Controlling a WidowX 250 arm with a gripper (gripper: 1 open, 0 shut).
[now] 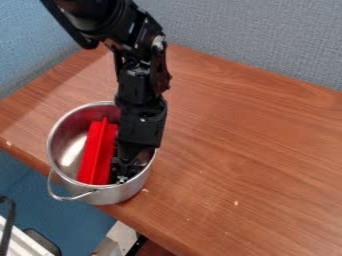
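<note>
A steel pot with side handles stands at the left front edge of the wooden table. Inside it, on the left, lies a red object. My black gripper reaches down into the right part of the pot, beside the red object. Its fingers are dark and mostly hidden, so I cannot tell whether they are open or shut.
The wooden table is clear to the right and behind the pot. Blue-grey walls border it at the back and left. Below the front left edge are a floor and some white and dark items.
</note>
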